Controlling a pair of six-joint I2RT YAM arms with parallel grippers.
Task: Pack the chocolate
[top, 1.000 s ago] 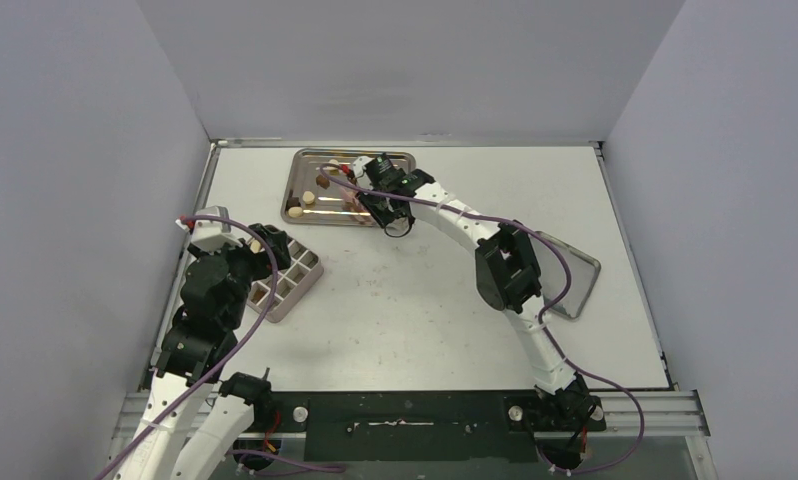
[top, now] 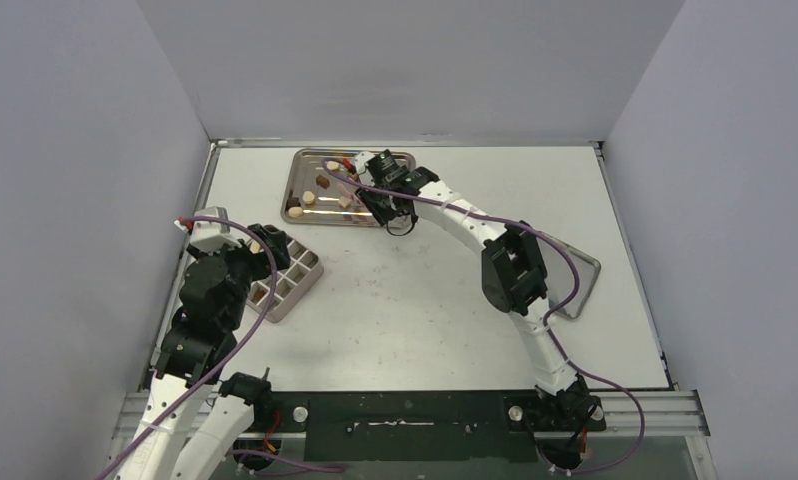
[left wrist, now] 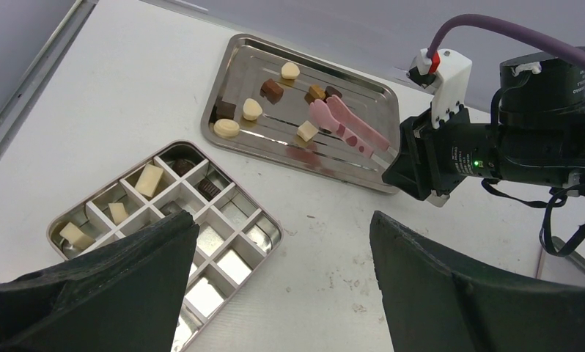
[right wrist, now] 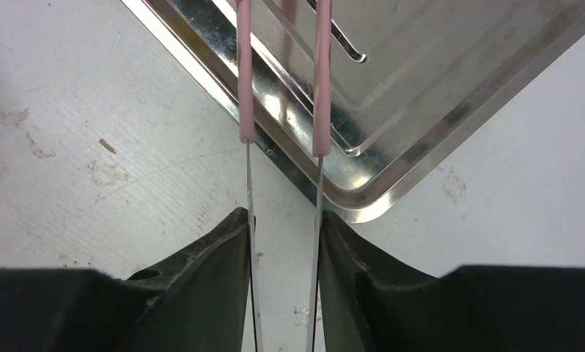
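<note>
A steel tray [left wrist: 267, 147] at the back holds several white and brown chocolates, among them a white cube [left wrist: 307, 130]. My right gripper reaches over that tray with long pink-tipped tongs, their tips apart and a little above the cube; in the right wrist view nothing shows between the visible lengths. A compartment box [left wrist: 273, 233] stands nearer, several cells holding chocolates, others empty. My left gripper hangs over the table beside the box; its black fingers frame the left wrist view, and whether anything is between them is hidden.
A second, empty tray [top: 585, 283] lies at the right of the table. The middle and front of the white table [top: 415, 320] are clear. Walls close in the back and both sides.
My right arm has shifted slightly right and back from where it was a second ago, uncovering more of the chocolates. The left arm has not moved.
</note>
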